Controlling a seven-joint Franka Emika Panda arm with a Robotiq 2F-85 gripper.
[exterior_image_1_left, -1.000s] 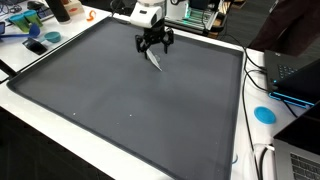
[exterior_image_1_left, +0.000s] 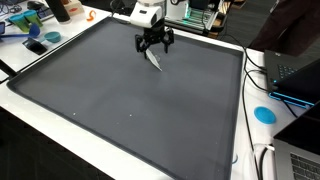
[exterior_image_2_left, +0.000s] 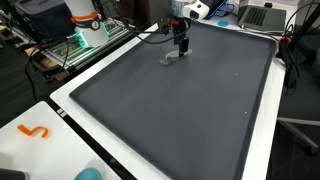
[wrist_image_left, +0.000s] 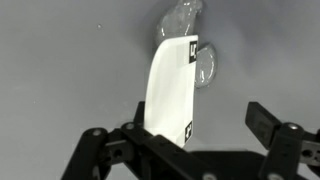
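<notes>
A white, flat, curved-edged piece (wrist_image_left: 168, 85) with small dark marks along one edge lies on the grey mat, and I cannot tell what it is. Clear, rounded lobes (wrist_image_left: 205, 66) show at its far end in the wrist view. My gripper is open, with its fingers wide apart; the left one overlaps the near end of the white piece in this view. From the first exterior view, the gripper (exterior_image_1_left: 155, 43) hangs just above the white piece (exterior_image_1_left: 153, 59), near the back of the mat. The second exterior view has the gripper (exterior_image_2_left: 184, 48) beside it too.
Most of the grey mat (exterior_image_1_left: 125, 100) is bare. Beyond its right side are a blue disc (exterior_image_1_left: 265, 115) and laptops. Small items, including a blue cup (exterior_image_1_left: 52, 37), stand at the back left. An orange piece (exterior_image_2_left: 33, 131) lies on the white table.
</notes>
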